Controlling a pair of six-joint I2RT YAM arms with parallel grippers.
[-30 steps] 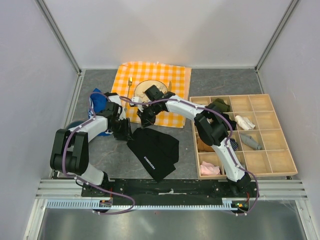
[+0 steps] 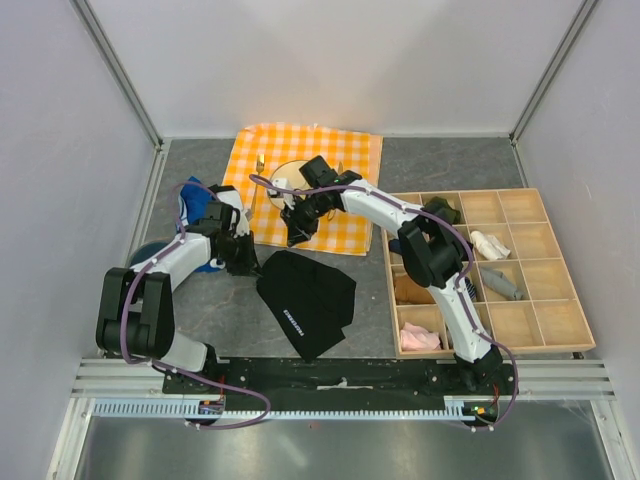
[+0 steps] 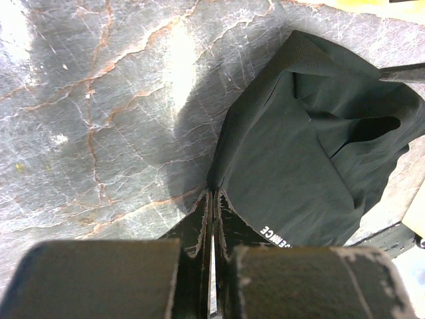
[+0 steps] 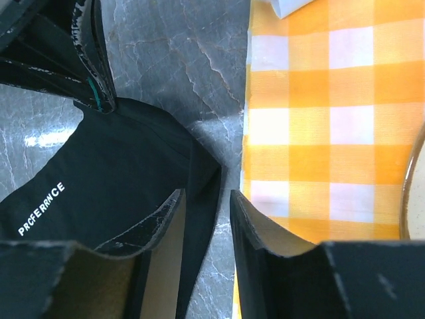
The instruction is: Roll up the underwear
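Black underwear with white lettering lies on the grey tabletop, its upper part folded over. In the left wrist view, the edge of the underwear narrows to a point at the tips of my left gripper, which is shut on that thin bit of cloth. My right gripper stands apart-fingered above the cloth's far edge, beside the checkered mat. Its gap holds nothing that I can see; the underwear passes beneath one finger.
A yellow-and-white checkered mat with a plate lies behind the cloth. To the right, a divided wooden box holds several rolled garments. Blue fabric sits at the left. Bare tabletop surrounds the underwear's near end.
My right gripper has shifted slightly right and away from the cloth's far edge. The underwear and my left gripper have slid slightly left.
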